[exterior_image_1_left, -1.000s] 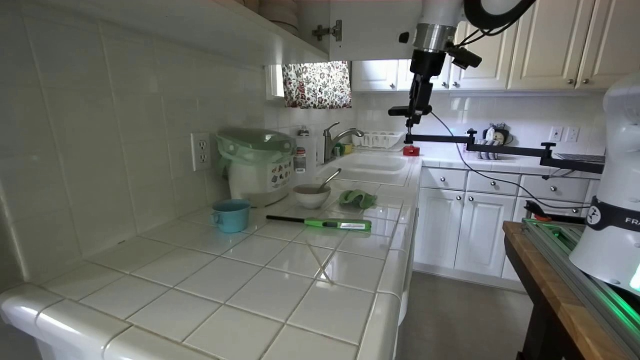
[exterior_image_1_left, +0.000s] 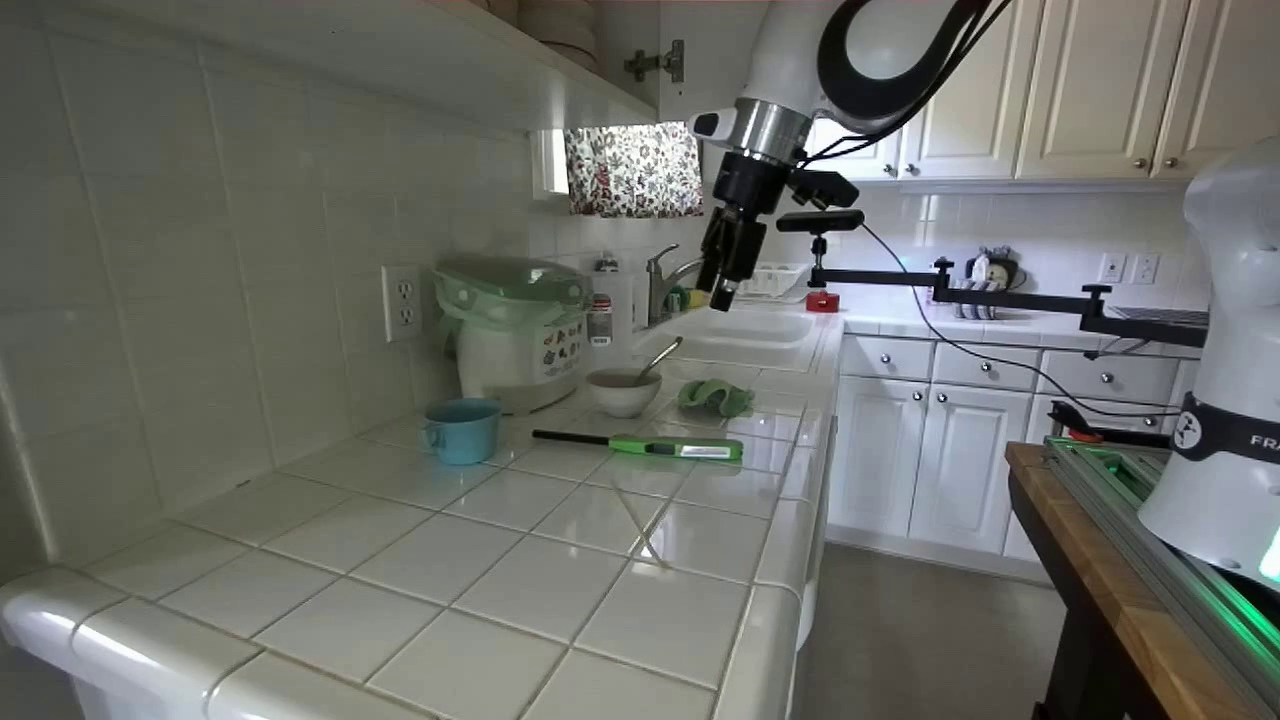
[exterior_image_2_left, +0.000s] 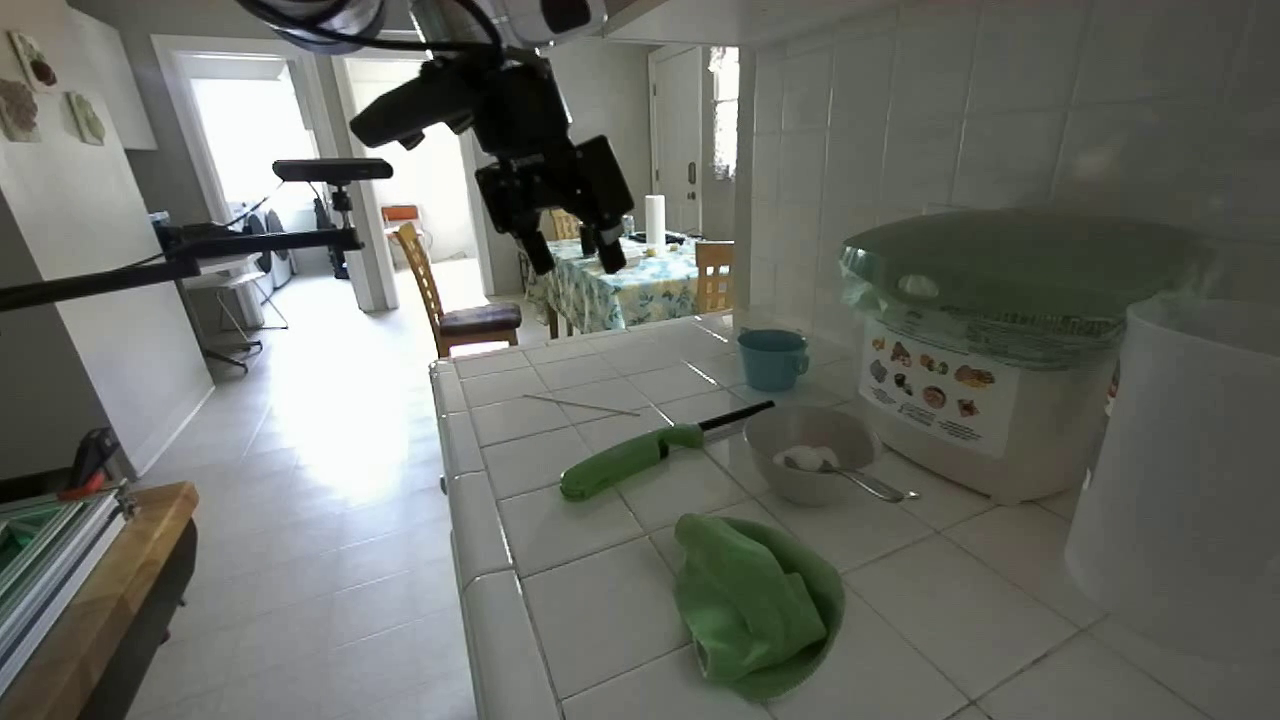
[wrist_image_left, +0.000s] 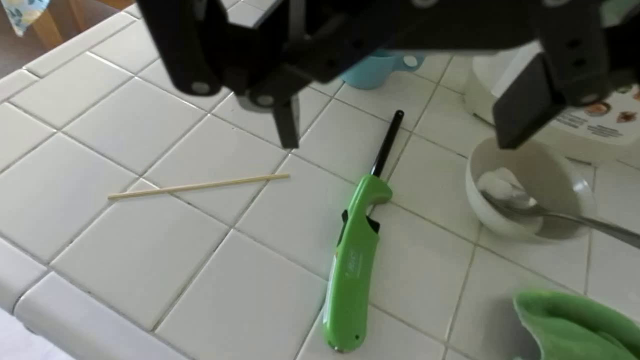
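High above the tiled counter, my gripper is open, its two black fingers wide apart with nothing between them. Beneath it in the wrist view lies a green lighter (wrist_image_left: 352, 264) with a black stem pointing toward the blue cup (wrist_image_left: 373, 71). To the left of the lighter a thin wooden stick (wrist_image_left: 201, 186) rests flat on the tiles. A white bowl (wrist_image_left: 480, 195) on the right holds a spoon (wrist_image_left: 600, 225) and something white. Near the bowl sits a green cloth (exterior_image_2_left: 750, 600), lying in or against a green round dish (exterior_image_2_left: 825, 588).
A white bin with a green lid (exterior_image_1_left: 510, 348) stands against the tiled wall, behind the cup and bowl. Beside it is a tall translucent white container (exterior_image_2_left: 1182, 480). An open cupboard shelf (exterior_image_1_left: 360, 54) overhangs the counter. The front stretch of counter (exterior_image_1_left: 480, 600) is bare.
In exterior view 1 my arm has swung left, bringing the gripper from over the counter's right edge area to above the counter. The objects on the counter have not moved.
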